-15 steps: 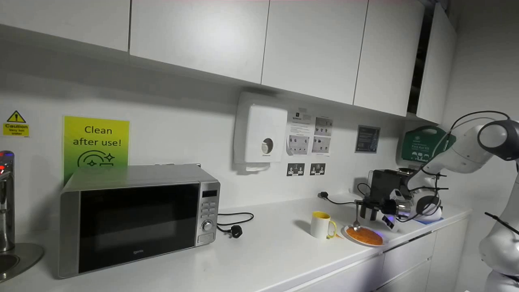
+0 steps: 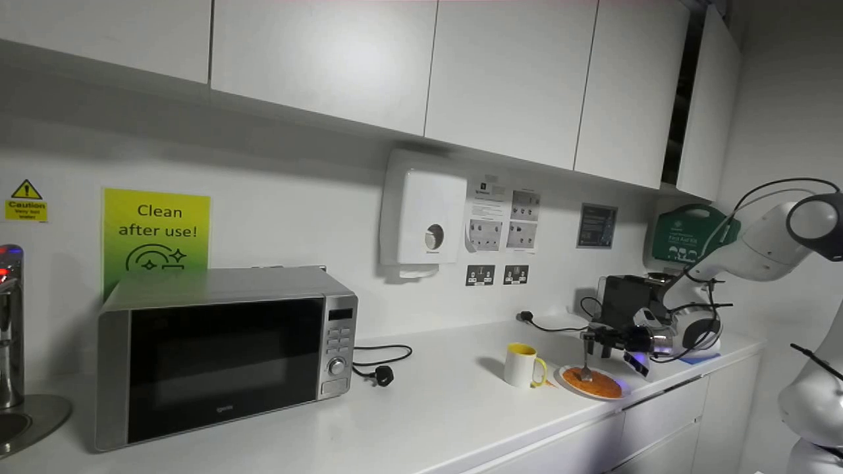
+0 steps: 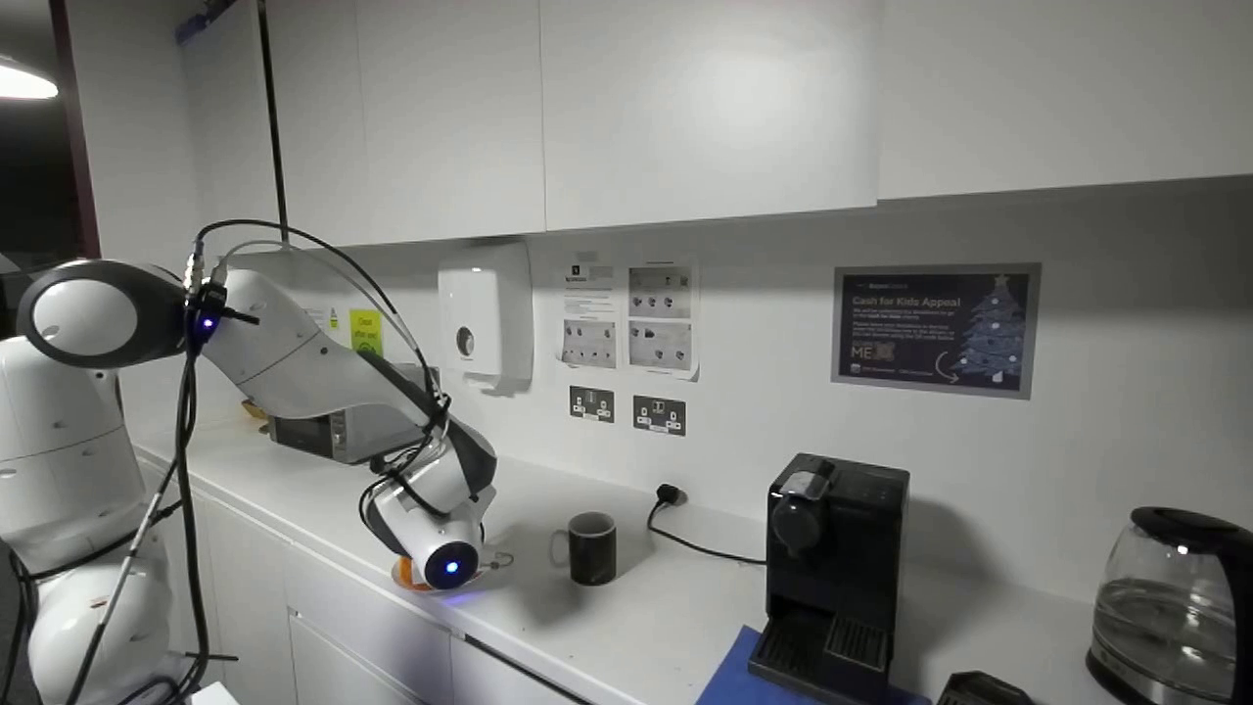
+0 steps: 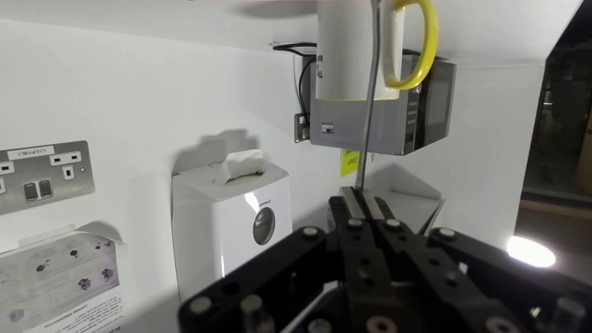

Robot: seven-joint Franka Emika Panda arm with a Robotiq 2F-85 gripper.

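Observation:
My gripper [image 2: 588, 336] is shut on the handle of a metal utensil [image 2: 586, 370], perhaps a spoon, which points down. In the wrist view its thin shaft [image 4: 367, 122] runs out from the closed fingertips. The utensil's lower end overlaps a flat orange layer [image 2: 604, 386] on a white plate [image 2: 562, 380]; whether it presses in, I cannot tell. Just left of the plate stands a white mug [image 2: 517, 370] with yellow inside and handle; the dark one in the second exterior view [image 3: 592, 548] is another mug. There my wrist hides the fingers and most of the orange layer [image 3: 406, 575].
Behind the arm is a black coffee machine [image 3: 836, 564], with a glass kettle [image 3: 1163, 617] farther right. A microwave [image 2: 225, 355] occupies the left counter. A plug and cable [image 2: 545, 324] lie near the wall. Bare counter [image 2: 442, 387] stretches between microwave and mug.
The gripper has shifted slightly right and down in exterior view 1, carrying the utensil. Its lower end has gone from the orange layer's far edge to farther over it. Mug and plate look unmoved.

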